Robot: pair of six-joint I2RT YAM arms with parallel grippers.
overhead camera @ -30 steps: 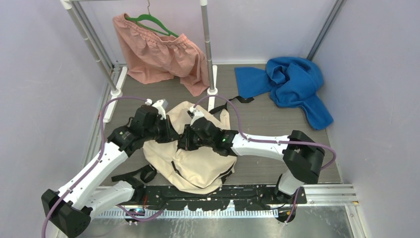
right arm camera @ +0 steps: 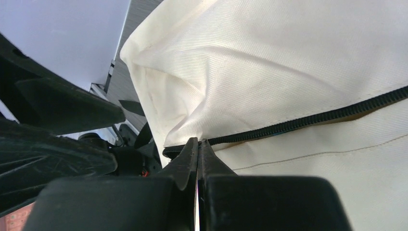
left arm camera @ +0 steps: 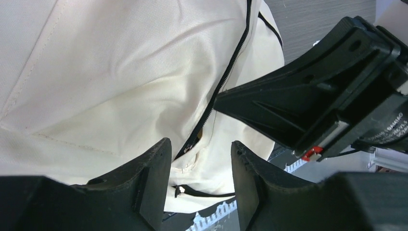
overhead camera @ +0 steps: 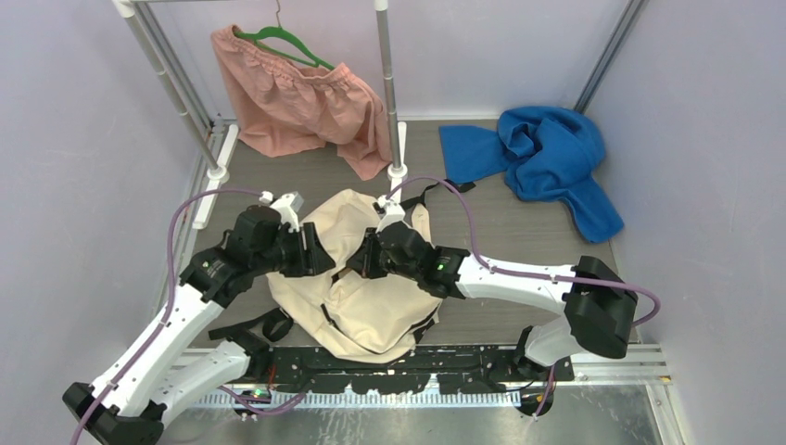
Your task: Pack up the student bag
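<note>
A cream canvas bag (overhead camera: 371,315) lies crumpled on the floor board beneath both arms, with a long black zipper (left arm camera: 228,67) running across it. My left gripper is open above the bag, zipper and fabric visible between and beyond its fingers. My right gripper is shut on the black zipper edge near one end of the opening. In the left wrist view, the right gripper's dark tip reaches to the zipper from the right.
Pink shorts (overhead camera: 297,102) hang on a green hanger (overhead camera: 292,42) on a rack at the back. A blue cloth (overhead camera: 551,158) lies at the back right. Bare board shows right of the bag.
The right gripper has moved rightward, away from the left one. The left gripper has shifted slightly down and left, and now stands open.
</note>
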